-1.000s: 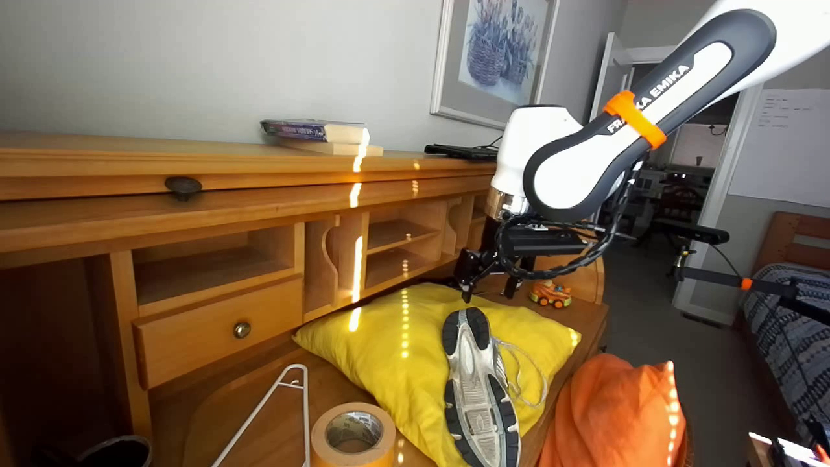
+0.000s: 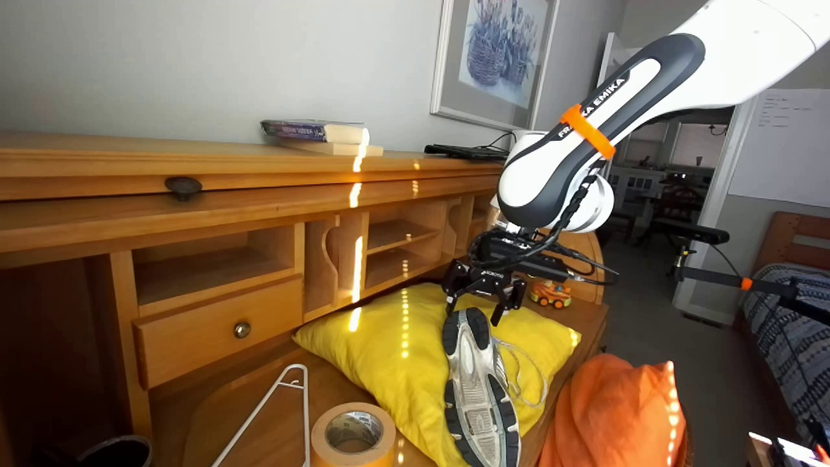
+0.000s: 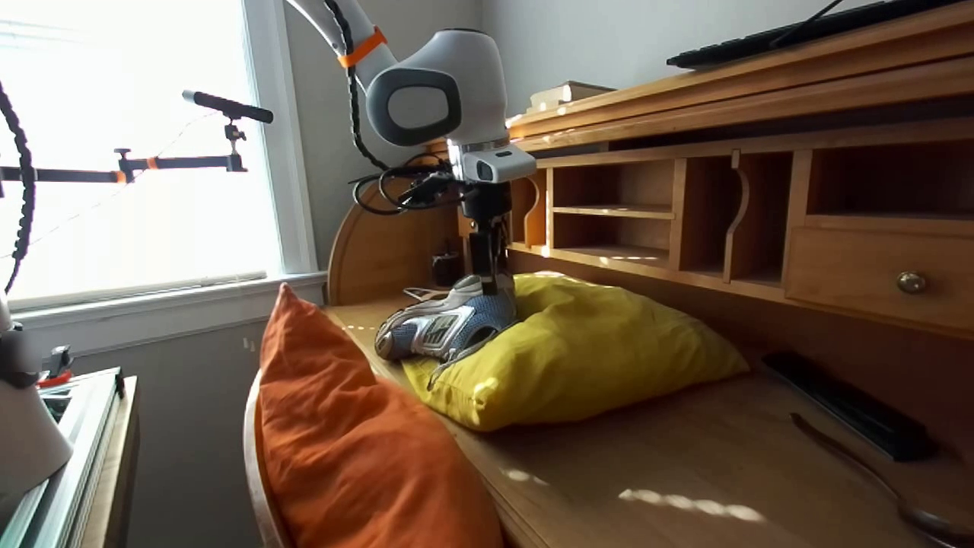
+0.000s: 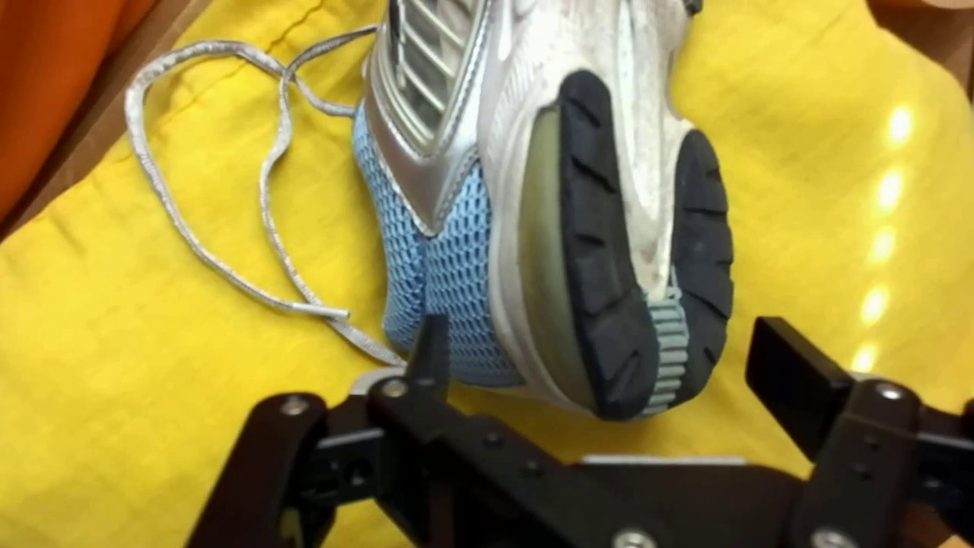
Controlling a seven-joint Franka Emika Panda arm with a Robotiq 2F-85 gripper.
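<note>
A grey and blue running shoe [image 2: 476, 389] lies on its side on the yellow pillow [image 2: 366, 350], its black-edged sole facing exterior view 1. My gripper [image 2: 474, 309] is at the shoe's heel end, pointing down. In the wrist view the gripper stands open, one finger [image 4: 429, 352] beside the blue mesh and the other finger [image 4: 794, 379] beyond the sole, with yellow cloth showing between that finger and the shoe. A loose lace [image 4: 274, 155] loops over the pillow. From exterior view 2, the shoe [image 3: 447, 320] partly overlaps the fingers' surroundings, so contact cannot be judged.
An orange pillow [image 2: 618, 412] sits by the desk's front edge. A tape roll [image 2: 354, 436] and a white hanger [image 2: 268, 405] lie on the desk near the yellow pillow. Behind the arm stands an orange toy car [image 2: 550, 293]. Wooden cubbies [image 3: 612, 215] line the back.
My gripper has come down and turned, with its fingers now at the shoe's heel instead of above and behind it. Shoe and pillow look unmoved.
</note>
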